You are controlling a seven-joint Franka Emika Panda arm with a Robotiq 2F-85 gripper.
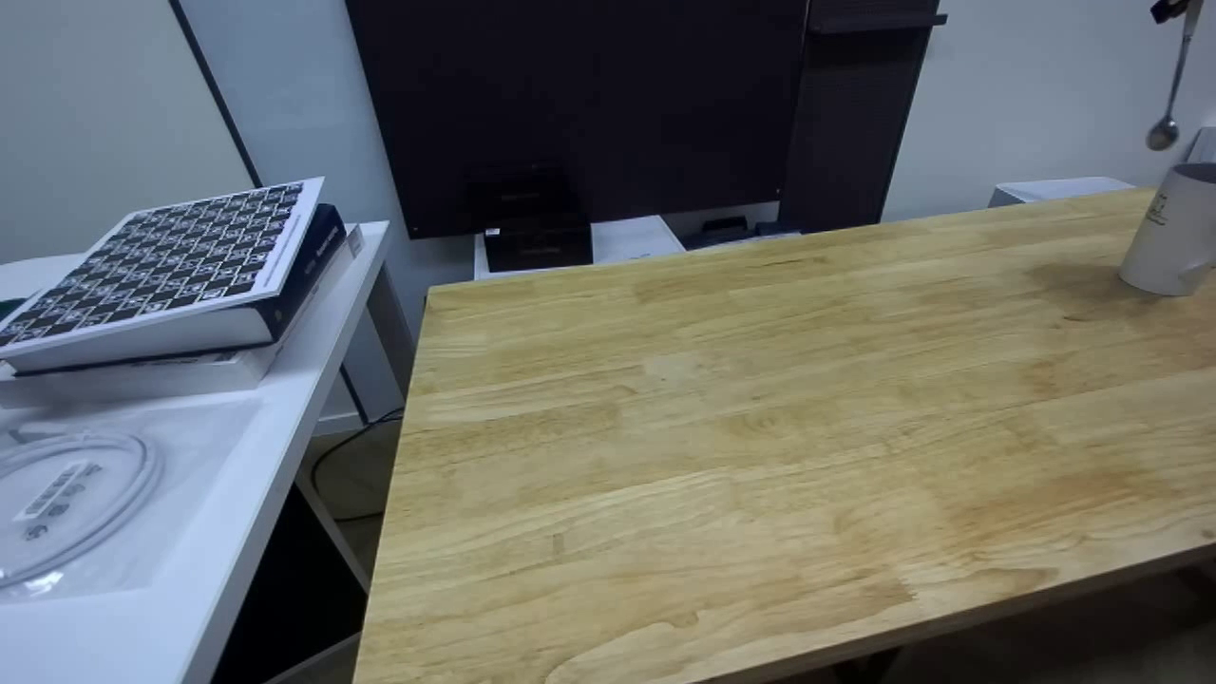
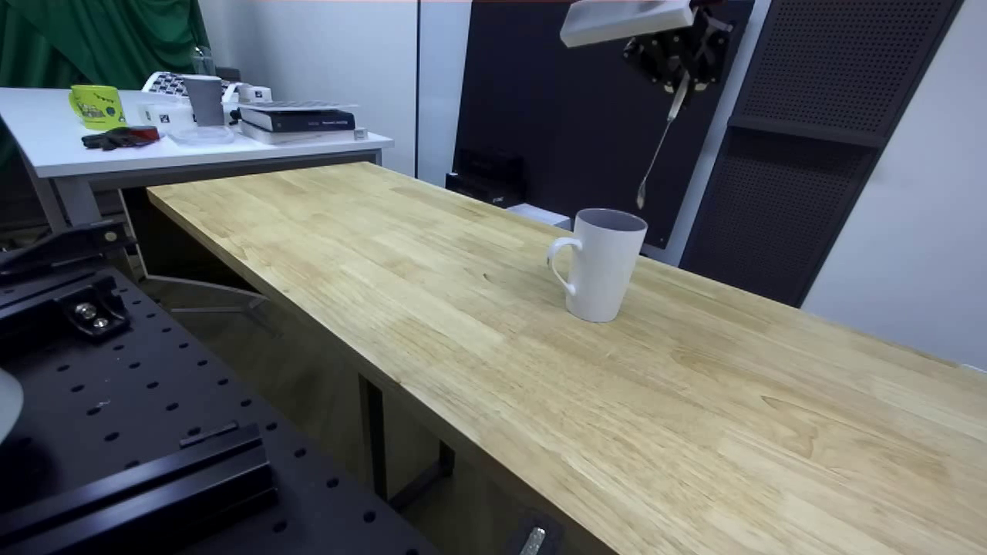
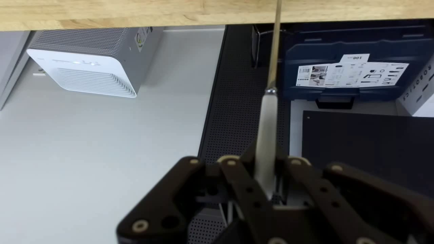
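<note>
A long-handled spoon (image 2: 659, 153) hangs bowl-down from my gripper (image 2: 682, 83), which is shut on its pale handle. In the wrist view the gripper's fingers (image 3: 240, 179) close around that handle (image 3: 266, 138), and the thin shaft runs up out of the frame. A white mug (image 2: 608, 268) stands upright on the wooden table, its handle to the left in exterior view 2. The spoon's bowl (image 1: 1163, 133) is in the air above the mug's rim level, clear of the mug (image 1: 1174, 234). Only the gripper's tip shows at the top right of exterior view 1.
The wooden table (image 1: 741, 456) is bare apart from the mug. A white side table (image 2: 213, 162) holds books (image 2: 296, 120), a gray cup (image 2: 204, 99) and a green mug (image 2: 97, 106). Beyond the table's edge are a white appliance (image 3: 87, 73) and a blue case (image 3: 366, 44).
</note>
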